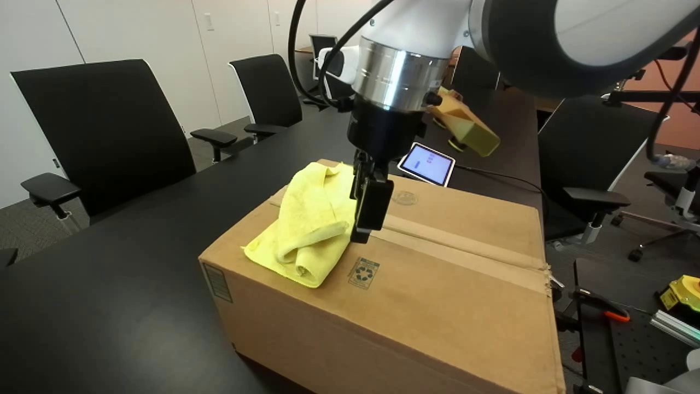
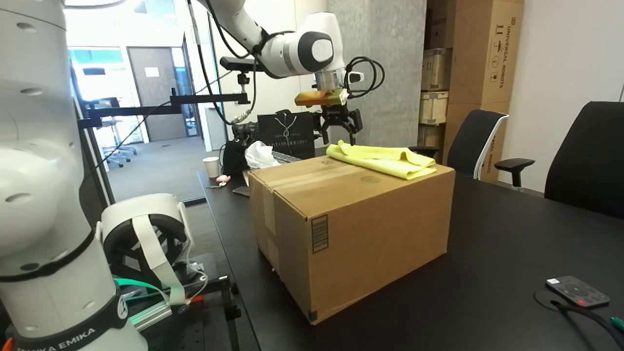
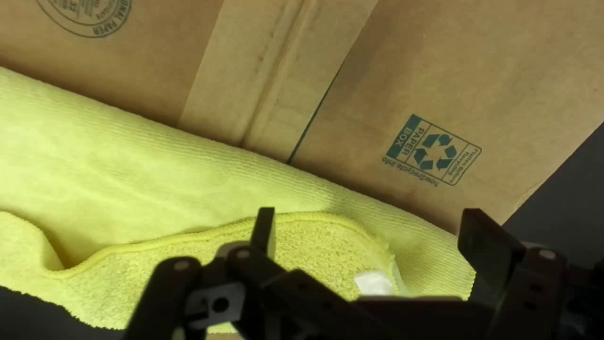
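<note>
A yellow cloth (image 1: 313,226), loosely folded, lies over one end of the top of a cardboard box (image 1: 453,289). In the second exterior view the cloth (image 2: 383,159) rests flat on the box (image 2: 380,245) near its far edge. My gripper (image 2: 343,140) hangs above the box top, apart from the cloth. In the wrist view the gripper stands open, its two fingers wide apart. Between and beneath them shows the cloth (image 3: 170,181), with a folded-over edge and a small white tag (image 3: 373,282). Nothing is held.
The box stands on a dark table (image 1: 131,289) with black chairs (image 1: 105,125) along it. A lit tablet (image 1: 427,163) sits behind the box. A remote (image 2: 577,290) and cable lie on the table, which is clear in front of the box.
</note>
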